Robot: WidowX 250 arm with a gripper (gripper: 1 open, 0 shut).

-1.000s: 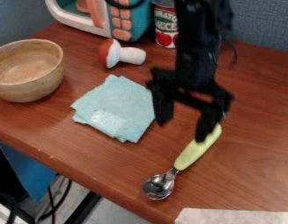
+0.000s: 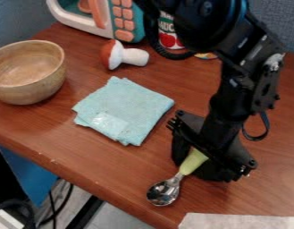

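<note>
My black gripper (image 2: 206,154) is low on the wooden table, right over the pale green handle of a spoon (image 2: 166,188). Most of the handle is hidden under it; the metal bowl of the spoon lies on the table toward the front. The fingertips are dark and overlap the handle, so I cannot tell if they are closed on it.
A folded light blue cloth (image 2: 122,109) lies left of the gripper. A wooden bowl (image 2: 28,80) is at the left edge. A mushroom-shaped toy (image 2: 122,55), a toy appliance (image 2: 99,20) and a can are at the back. A paper sheet (image 2: 242,220) lies at the front right.
The gripper has come down and toward the front onto the spoon's handle, which it now mostly covers. The spoon lies about where it was.
</note>
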